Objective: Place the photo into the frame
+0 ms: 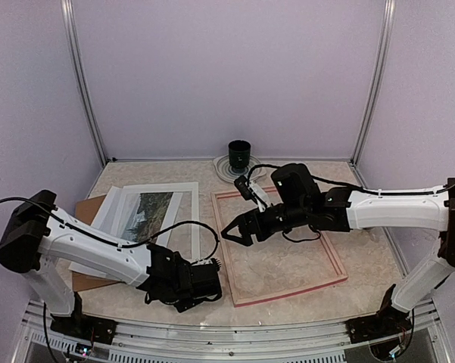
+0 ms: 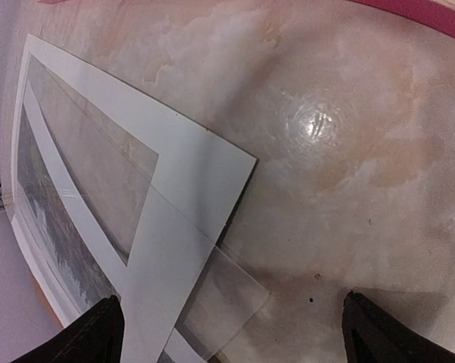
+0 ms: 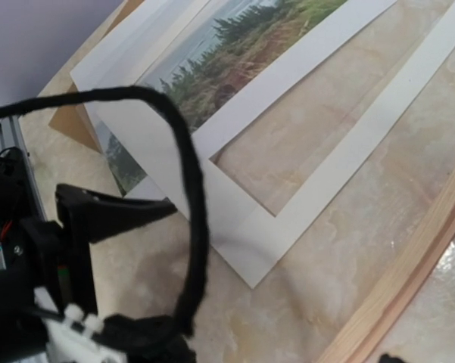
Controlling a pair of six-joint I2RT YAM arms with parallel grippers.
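Observation:
At the left of the table lies the landscape photo with white borders, overlapped by a white mat. A clear sheet pokes out past the mat's corner in the left wrist view. The wooden frame, edged in red, lies flat in the middle. My left gripper is open beyond the mat's near right corner, above bare table, nothing between its fingers. Over the frame's left side hangs my right gripper, open and empty. Its own fingers are mostly out of sight in the right wrist view.
Under the sheets, a brown board sticks out at the left. A dark cup stands on a plate at the back. Bare table lies between mat and frame. The left arm's loose cable arches across the right wrist view.

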